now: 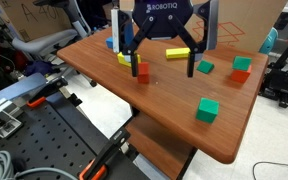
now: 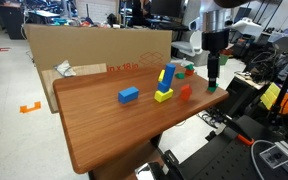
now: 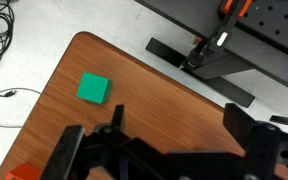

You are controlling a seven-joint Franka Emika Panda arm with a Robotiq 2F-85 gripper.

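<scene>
My gripper (image 1: 163,70) hangs over the wooden table (image 1: 169,110) with its fingers spread wide and nothing between them. In the wrist view the two dark fingers (image 3: 109,150) stand far apart too. A green block (image 1: 207,109) lies near the table's rounded end, in front of the gripper. An upright red block (image 1: 142,73) shows near the left finger. Farther back are a yellow block (image 1: 177,53) and a second green block (image 1: 205,67). At the right edge, another green block (image 1: 242,63) rests on a red block (image 1: 240,75).
In the second exterior view, a blue block (image 2: 168,78) stands with yellow blocks (image 2: 163,96), and another blue block (image 2: 128,95) lies apart. The table's near part is bare there. Cardboard panels (image 2: 104,47) stand behind; a dark base (image 1: 54,140) lies in front.
</scene>
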